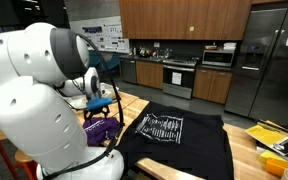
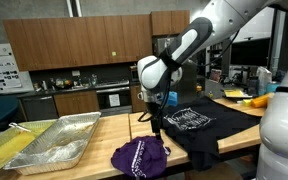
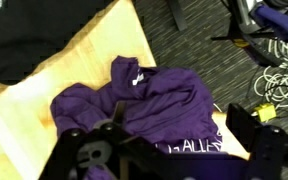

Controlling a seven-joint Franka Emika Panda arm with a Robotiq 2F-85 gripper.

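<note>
A crumpled purple cloth (image 2: 144,158) lies near the table's edge; white lettering shows along one side of it in the wrist view, where the purple cloth (image 3: 169,100) fills the middle. Above it hangs my gripper, its dark fingers spread wide apart with nothing held between them. From the side, the gripper (image 2: 155,126) appears over the purple fabric; whether the fingertips touch it cannot be told. Flat on the table beside it is a black cloth (image 1: 189,147) with a white print.
Yellow items (image 1: 273,136) rest at the right side of the table. A silver tray (image 2: 50,151) stands to the left in the second exterior view. Cables and stands occupy the floor past the table edge. Bare wood (image 3: 114,45) separates the two cloths.
</note>
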